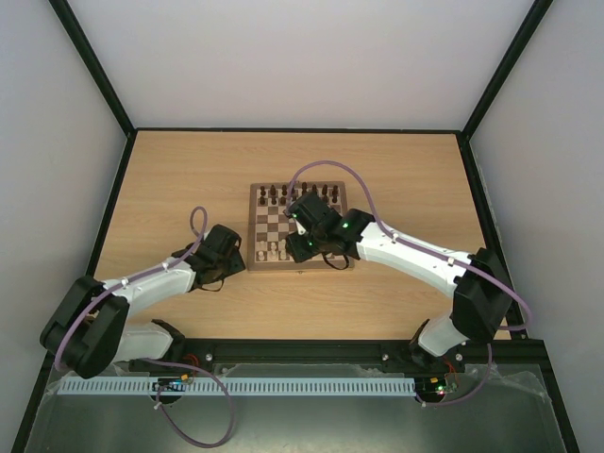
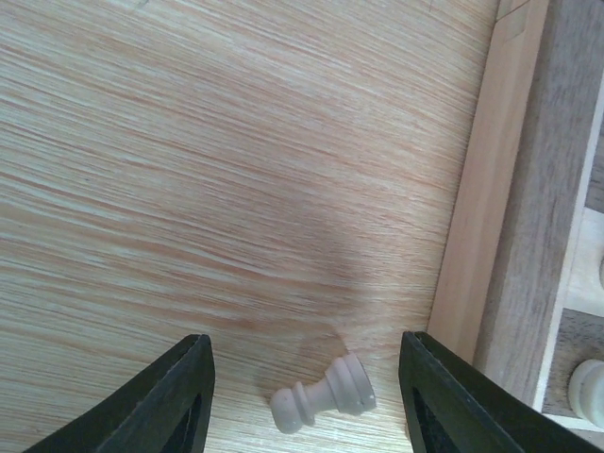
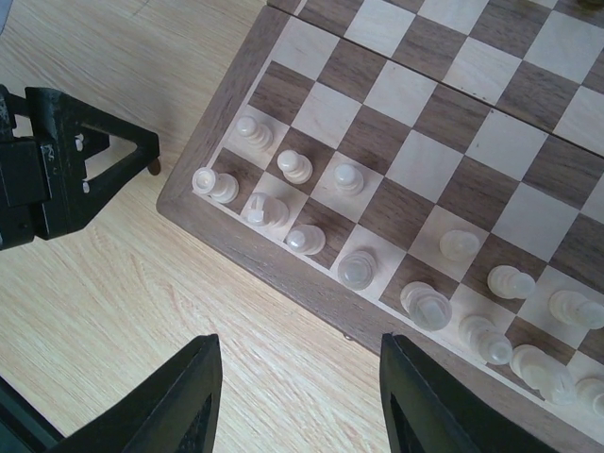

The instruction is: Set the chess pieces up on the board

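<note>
The chessboard [image 1: 269, 217] holds dark pieces along its back and pale pieces along its front. My left gripper stands open just outside the board's left edge; a pale piece [image 2: 344, 382] lies on its side on the table between its fingertips, apparently not gripped. My right gripper is open over the board's front edge, with nothing between its fingers, and pale pieces [image 3: 356, 269] stand upright beyond it.
The wooden table [image 1: 170, 170] is clear behind and right of the board. In the right wrist view, the left gripper's body appears beside the board's corner.
</note>
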